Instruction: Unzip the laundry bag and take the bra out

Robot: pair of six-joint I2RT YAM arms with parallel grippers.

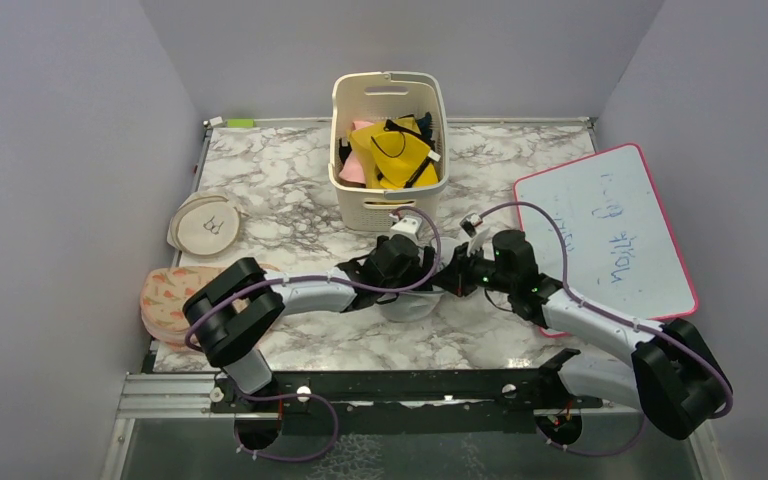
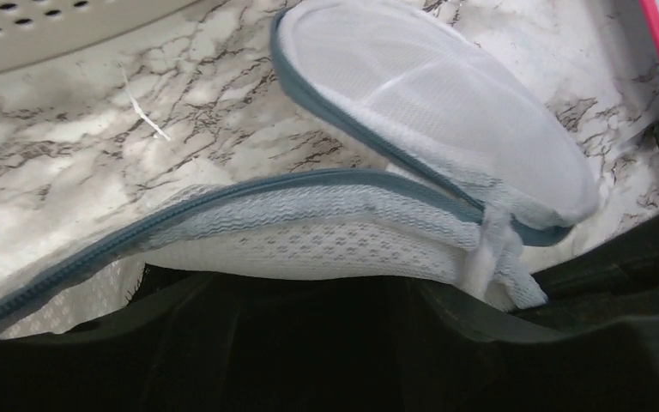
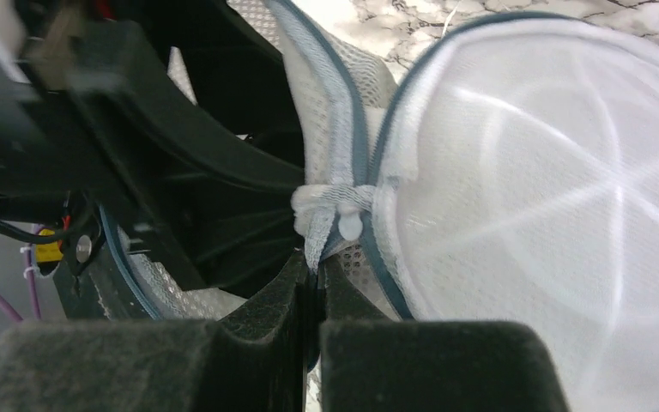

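Observation:
The white mesh laundry bag [image 1: 406,306] lies at the front middle, under both grippers; its blue zipper [image 2: 300,178] runs along the rim in the left wrist view. My left gripper [image 1: 422,270] is dark and close over the bag's rim, its fingers partly hidden by mesh; what is between them is unclear. My right gripper is shut on the bag's edge just below the zipper end and fabric loop [image 3: 335,197]. The round white panel [image 3: 532,172] lies to the right of it. I cannot make out the bra.
A cream basket [image 1: 390,205] with yellow and pink items stands behind the bag. A whiteboard [image 1: 605,240] lies right, a patterned pad [image 1: 160,305] and round cream pieces [image 1: 205,225] left. A small green item and a small white item lie at the back left corner of the table; the back right corner is clear.

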